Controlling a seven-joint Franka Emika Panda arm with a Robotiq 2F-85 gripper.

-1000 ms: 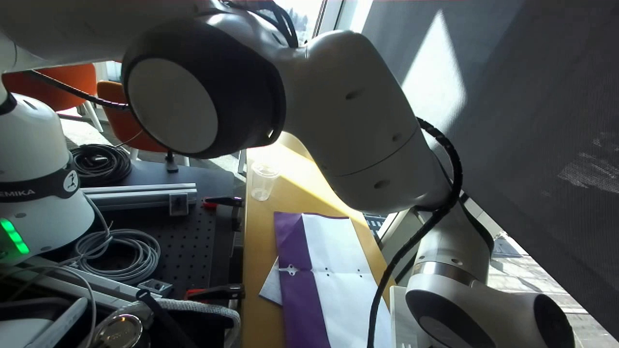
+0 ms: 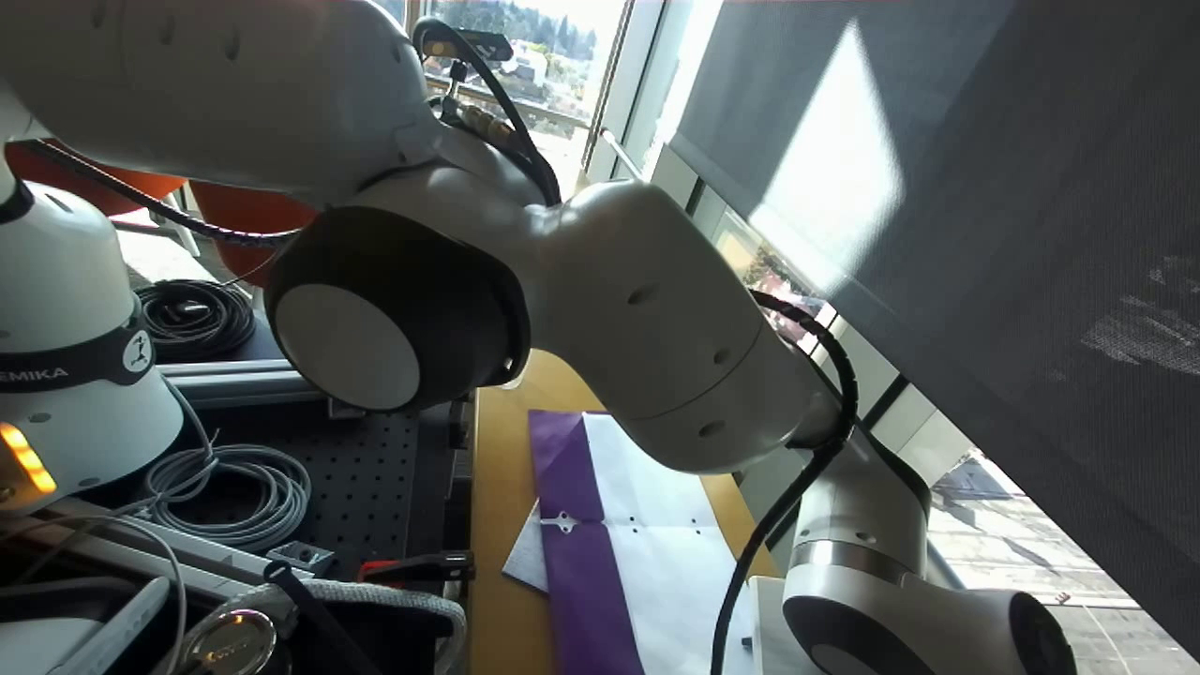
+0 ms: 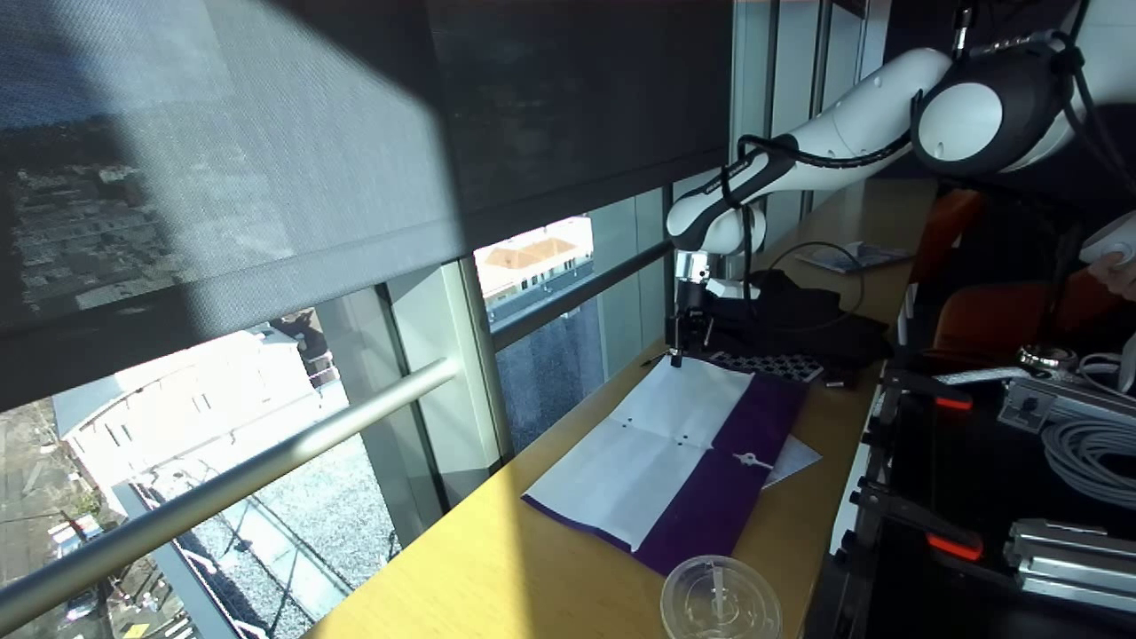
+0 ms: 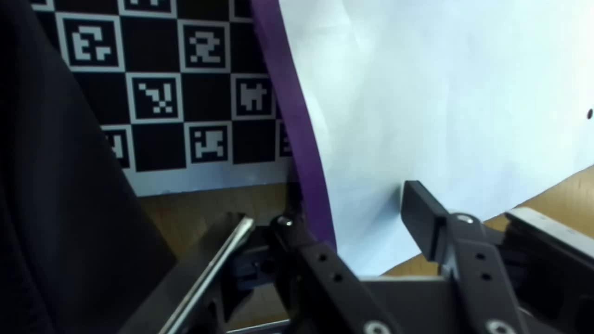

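Note:
A sheet, purple (image 2: 581, 562) on one side with a broad white panel (image 3: 650, 437), lies along the wooden table. My gripper (image 3: 692, 357) points down over its far corner in exterior view 2. Within the wrist view the gripper is open, its fingers well apart and the white corner of the sheet visible between and beneath them. One finger (image 4: 426, 217) is over the white panel; the other is by the narrow purple border (image 4: 309, 150). Whether either fingertip touches the sheet, I cannot tell. Exterior view 1 does not show the gripper.
A black-and-white marker board (image 4: 153, 97) and dark fabric (image 4: 61, 206) lie beside the gripper. A clear plastic cup (image 3: 720, 607) stands past the sheet's opposite end. Window and rail (image 3: 319, 453) border one side; clamps (image 3: 953, 545) line the other. Bare table (image 3: 447, 564) shows near the cup.
In exterior view 1 the arm has come lower, its elbow now covering the cup that showed earlier. The base light has turned from green to amber. The sheet lies nearly as before.

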